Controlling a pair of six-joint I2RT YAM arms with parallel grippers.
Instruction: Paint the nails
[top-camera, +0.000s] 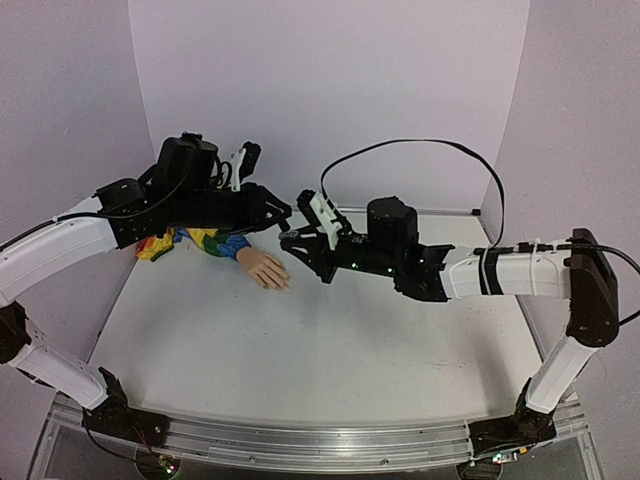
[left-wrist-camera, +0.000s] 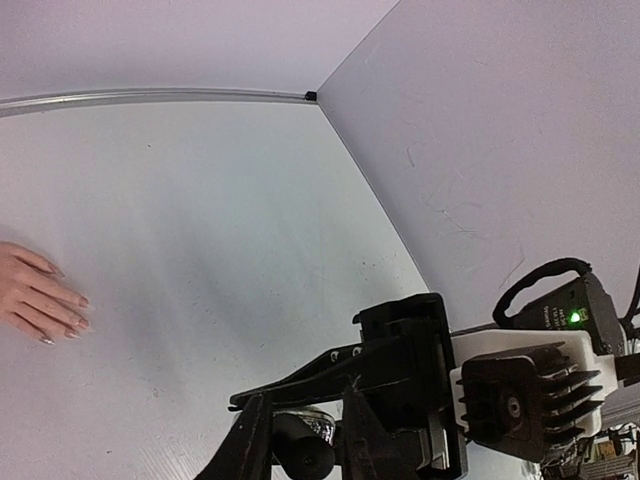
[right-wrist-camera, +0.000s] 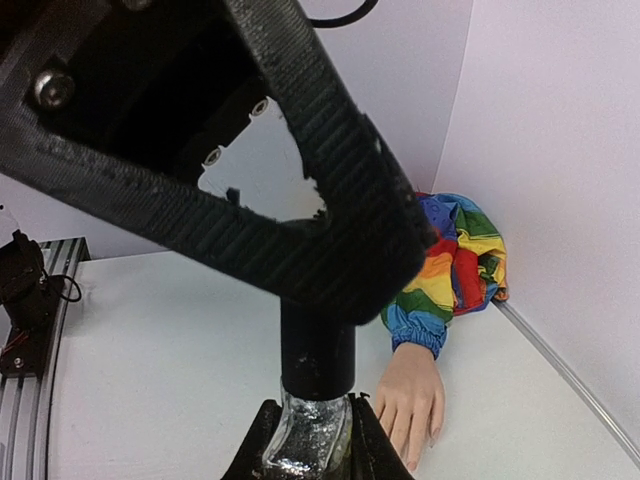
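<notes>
In the right wrist view, a glass polish bottle (right-wrist-camera: 303, 430) with a black cap (right-wrist-camera: 317, 355) stands between the fingers of my right gripper (top-camera: 300, 252), which is shut on the glass. My left gripper is at the cap from the left. Its two fingers lie on either side of the cap, still apart, with narrow gaps in the left wrist view; firm contact cannot be made out. The model hand (top-camera: 263, 268) lies palm down on the table, fingers spread, left of and below the grippers. Its nails (left-wrist-camera: 84, 302) look pale and small.
A rainbow-coloured sleeve covers the hand's forearm at the back left. The white table (top-camera: 320, 350) is bare in front and to the right. Walls close in the back and both sides, with a metal rail (top-camera: 320, 440) along the front edge.
</notes>
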